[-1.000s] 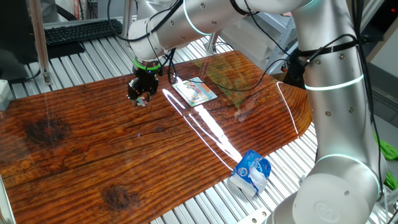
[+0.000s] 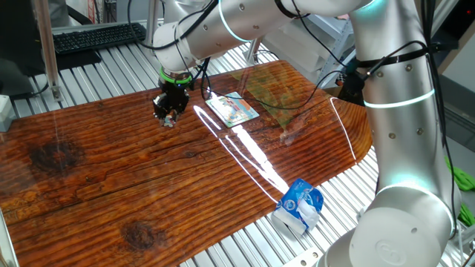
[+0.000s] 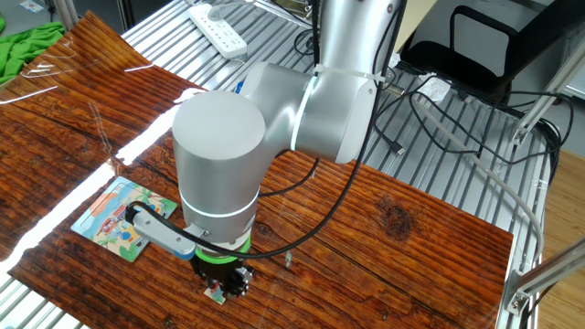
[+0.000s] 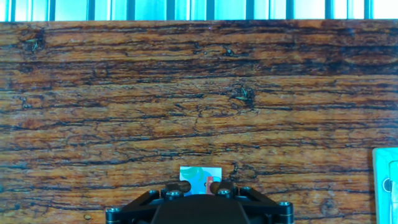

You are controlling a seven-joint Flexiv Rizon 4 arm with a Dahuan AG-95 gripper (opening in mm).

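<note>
My gripper is low in the wrist view, its two fingertips apart, with a small picture piece [image 4: 198, 177] showing between and beyond them. The piece is pale blue with green and a bit of red. The fingertips overlap its left and right sides, but whether they grip it is unclear. In the second exterior view, the piece [image 3: 215, 294] shows at the tips of the gripper [image 3: 222, 285]. A colourful picture board [image 3: 124, 217] lies flat beside the gripper. Seen from the first exterior view, the board [image 2: 231, 110] is right of the gripper [image 2: 168, 120].
A blue and white packet [image 2: 300, 205] sits at the edge of the wooden tabletop [image 2: 96, 185]. Bright glare crosses the wood near the board. A black cable hangs beside the arm. Much of the wood left of the gripper is clear in the first exterior view.
The gripper's fingers look slightly drawn inward compared with a second ago. The arm, board and packet stay where they were.
</note>
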